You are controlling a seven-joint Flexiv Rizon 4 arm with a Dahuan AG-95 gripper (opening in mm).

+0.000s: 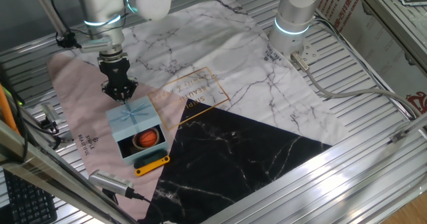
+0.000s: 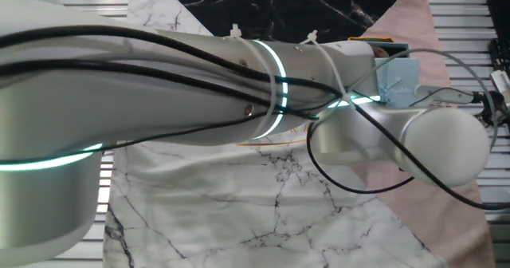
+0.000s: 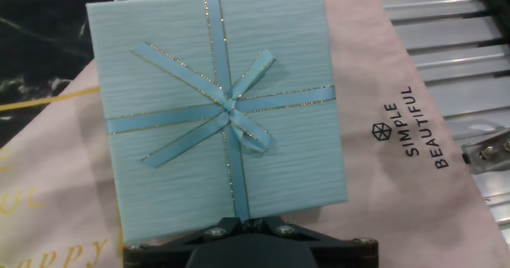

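A light blue gift box [image 1: 124,149] stands on the pink part of the cloth. Its lid [image 3: 171,76], tied with a ribbon bow, covers the back part, leaving the front part uncovered. Inside that opening sits a small orange basketball [image 1: 148,138] within a round tan rim. My gripper is at the lid's rear edge, its black fingertips together, with nothing visible between them. From above, the same gripper [image 1: 124,100] points down just behind the box. Whether the fingertips touch the lid, I cannot tell. The arm hides part of the box in the second exterior view.
A yellow and black tool-like item [image 1: 152,166] lies against the box's front. A silver device [image 1: 111,183] with a cable is at the front left. The black marble part [image 1: 227,151] and the white marble part [image 1: 200,44] of the cloth are clear.
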